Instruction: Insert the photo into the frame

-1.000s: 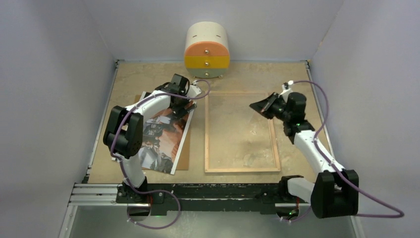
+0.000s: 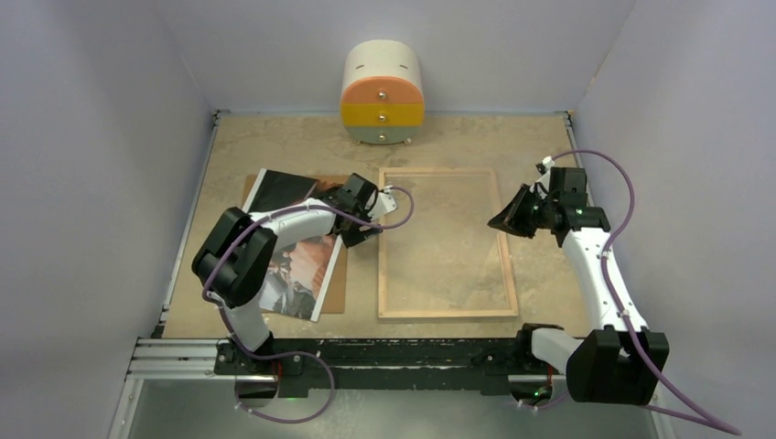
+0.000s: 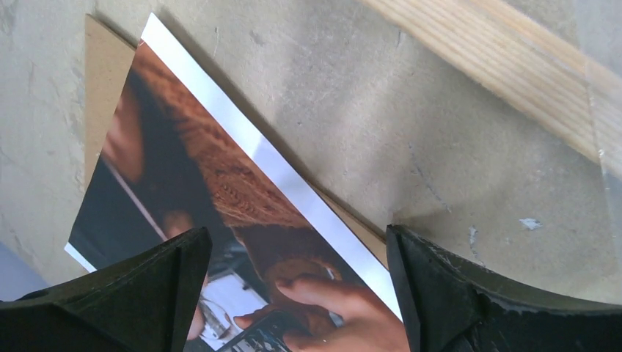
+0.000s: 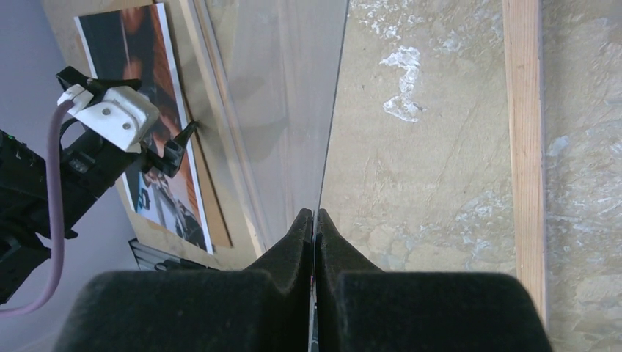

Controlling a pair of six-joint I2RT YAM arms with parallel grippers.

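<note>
The photo [image 2: 297, 274], with its white border strip, lies tilted on a brown backing board [image 2: 337, 293] on the left of the table. My left gripper is open above its right edge, the white strip passing between the fingers; contact with the photo cannot be told. The empty wooden frame [image 2: 511, 274] lies right of it. My right gripper is shut on the edge of a thin clear sheet [image 4: 293, 110], raised over the frame. That sheet hardly shows from above, where my right gripper [image 2: 494, 222] hangs by the frame's right side.
A small cabinet [image 2: 382, 91] with coloured drawers stands at the back. A narrow strip of bare table separates the photo from the frame. Purple hoses [image 2: 631, 192] loop over both arms. Walls enclose the sides and back.
My left gripper went right towards the frame and towards the front of the table. Photo and backing board have shifted slightly left. My right gripper has moved right.
</note>
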